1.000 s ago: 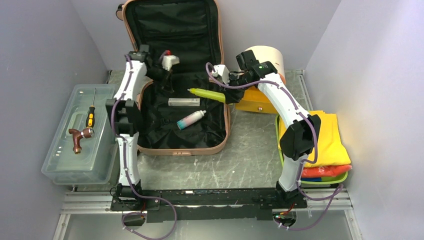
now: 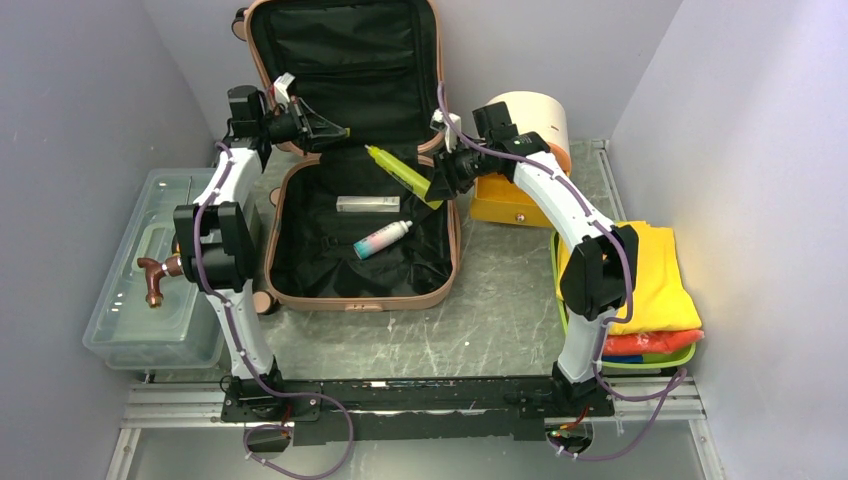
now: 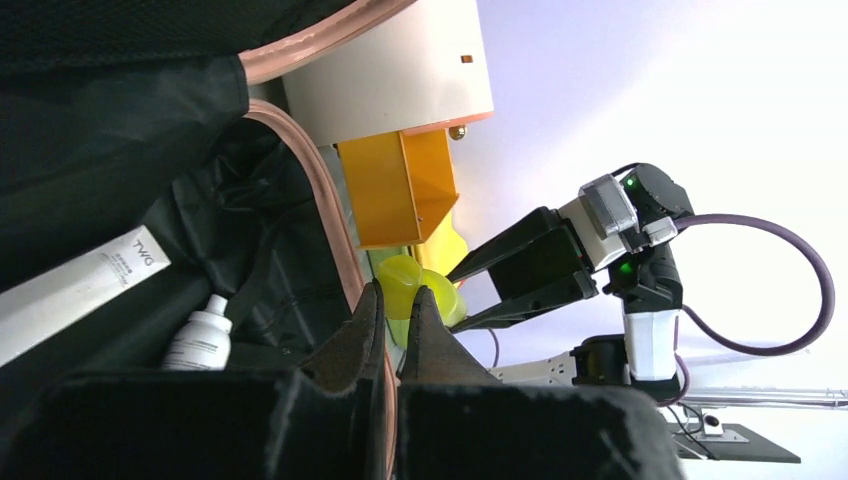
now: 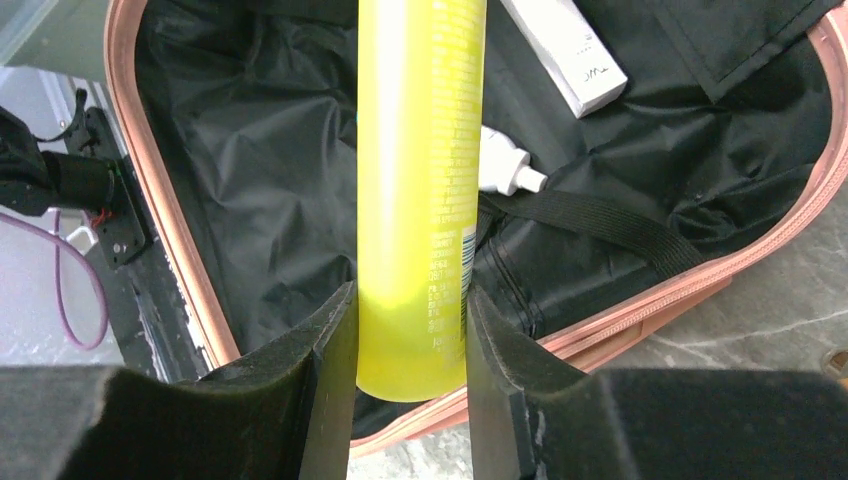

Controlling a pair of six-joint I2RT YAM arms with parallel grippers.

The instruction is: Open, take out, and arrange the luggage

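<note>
The open suitcase (image 2: 362,305) holds a white box (image 2: 367,204) and a spray bottle (image 2: 380,240) on its black lining. My right gripper (image 2: 440,185) is around a long yellow tube (image 4: 418,200), raised at a slant over the suitcase's right half. My left gripper (image 2: 343,134) is above the back of the suitcase, up and left of the tube, shut on a small yellow piece, apparently a cap (image 3: 400,280), at its fingertips.
A clear bin (image 2: 130,310) with tools stands left. An orange drawer unit (image 2: 510,210) is at back right, with a green basket (image 2: 650,358) of folded cloths in front. The counter before the suitcase is clear.
My left gripper has moved up and leftward, away from the tube. The tube has tilted, its far end rising toward the back.
</note>
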